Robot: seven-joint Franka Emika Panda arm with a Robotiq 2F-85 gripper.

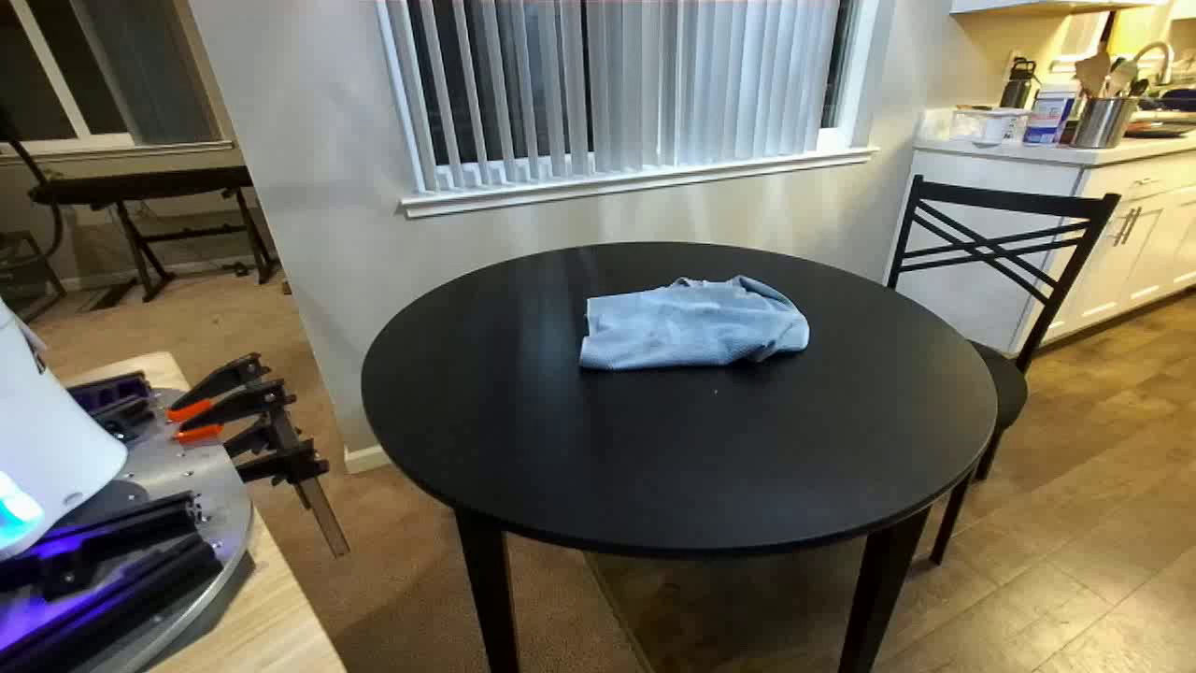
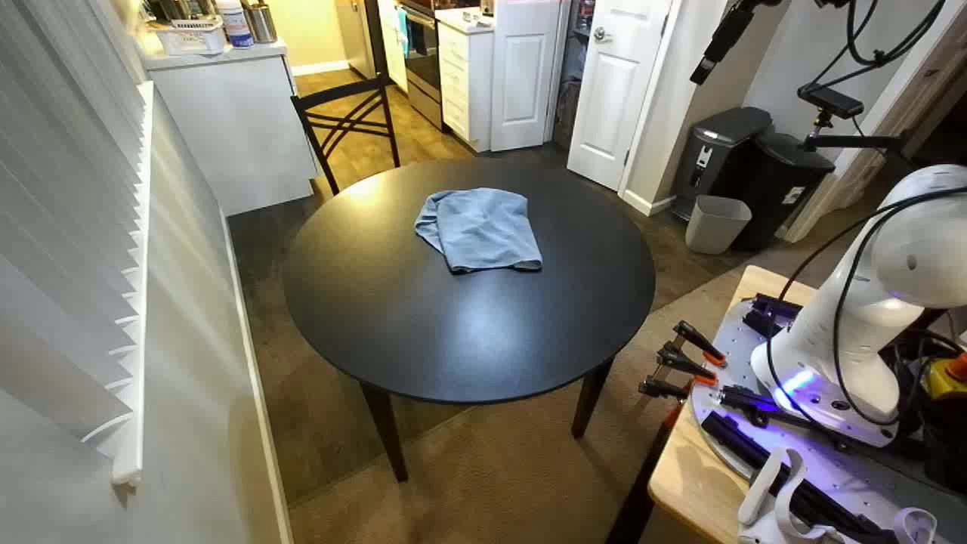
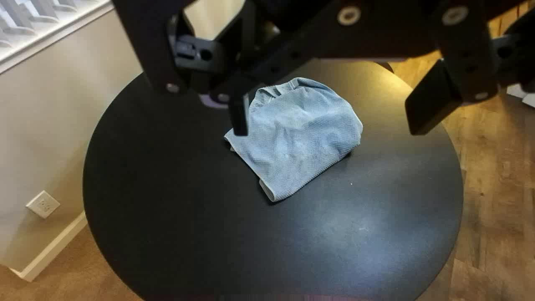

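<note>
A light blue cloth (image 1: 690, 325) lies loosely folded on the round black table (image 1: 628, 471), toward the back in exterior view 1. From exterior view 2 the cloth (image 2: 485, 227) shows one bunched, rounded side and one straighter edge. In the wrist view my gripper is open, its fingers spread wide with nothing held between them. The cloth (image 3: 301, 140) appears in the gap, well beyond the fingertips and apart from them. Exterior view 1 does not show the gripper.
Around the cloth the tabletop is bare. A black chair (image 1: 998, 258) stands at the table's far side, near the kitchen counter. Window blinds (image 1: 628, 90) and a wall run along another side. Black clamps (image 2: 680, 363) jut from the robot's wooden stand (image 2: 680, 485) toward the table.
</note>
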